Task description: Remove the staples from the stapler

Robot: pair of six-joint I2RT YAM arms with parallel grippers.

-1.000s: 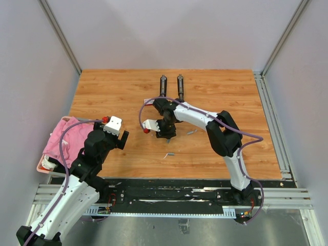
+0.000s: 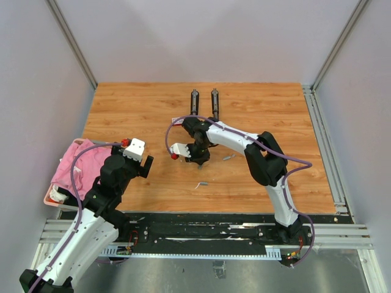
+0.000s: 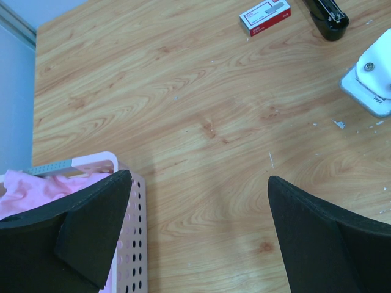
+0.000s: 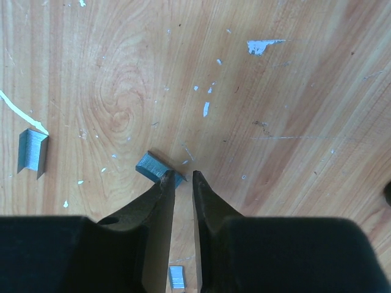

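Note:
A small grey staple strip (image 4: 153, 165) lies at the right gripper's fingertips in the right wrist view, its near end reaching between them. My right gripper is closed to a narrow gap on that end, low over the table; part of the strip is hidden behind one finger (image 4: 164, 204). Other strip pieces lie apart: one at left (image 4: 32, 151), one short piece (image 4: 176, 276) below. Two black staplers stand at the back, the left one (image 2: 194, 102) and the right one (image 2: 215, 102). Open and empty, my left gripper hovers beside the basket.
A basket (image 3: 139, 238) with pink cloth (image 2: 84, 162) stands at the left. The red-and-white box (image 3: 265, 17) sits near the left stapler. Loose strips (image 2: 203, 183) and blue-white flecks (image 4: 263, 46) are scattered on the table. The table's right side is clear.

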